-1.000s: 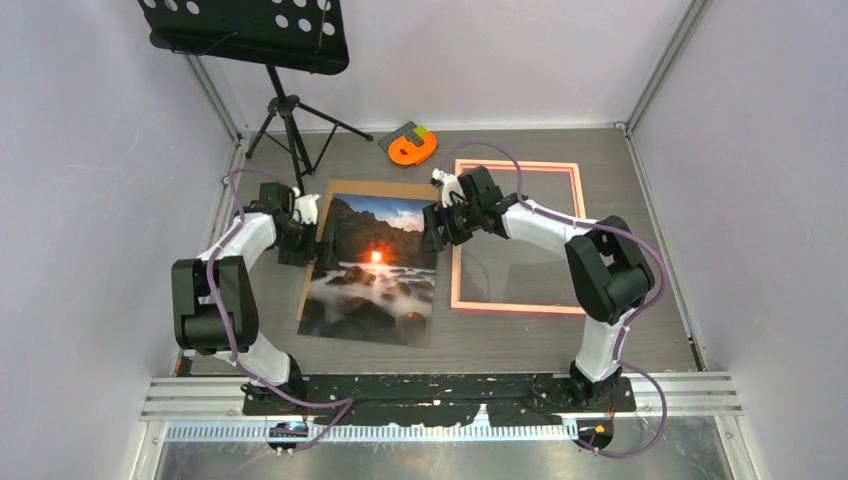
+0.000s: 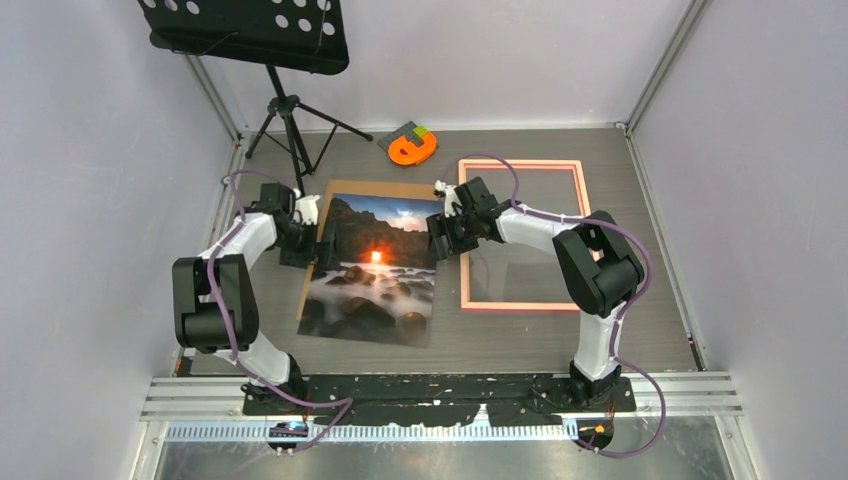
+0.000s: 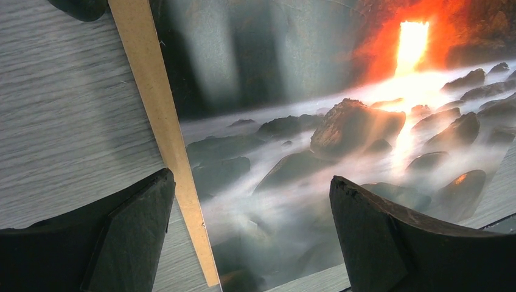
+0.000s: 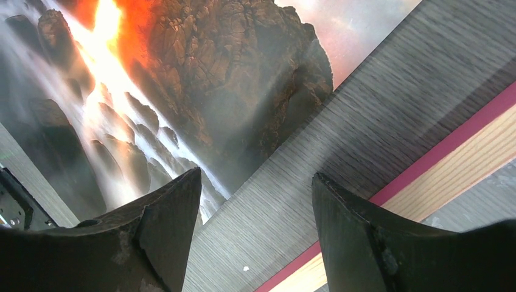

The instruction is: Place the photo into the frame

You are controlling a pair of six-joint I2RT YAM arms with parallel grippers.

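The photo (image 2: 380, 290), a sunset over rocks, lies flat on a brown backing board (image 2: 418, 189) that shows along its left and top edges. An empty frame (image 2: 520, 306) with light wooden edges rests to the right of it. My left gripper stands open over the photo's left edge, where a strip of backing board (image 3: 170, 140) runs between its fingers. At the photo's right edge is my right gripper, also open. In the right wrist view its fingers straddle the gap between photo and frame, with bare table between them.
A black music stand (image 2: 290, 115) rises at the back left. An orange object (image 2: 412, 149) with a green and grey part lies near the back wall. Bare table (image 2: 480, 350) shows in front of the frame.
My right gripper has shifted slightly down and right. The frame has slid a little to the right, while the photo, backing board and left arm look unmoved.
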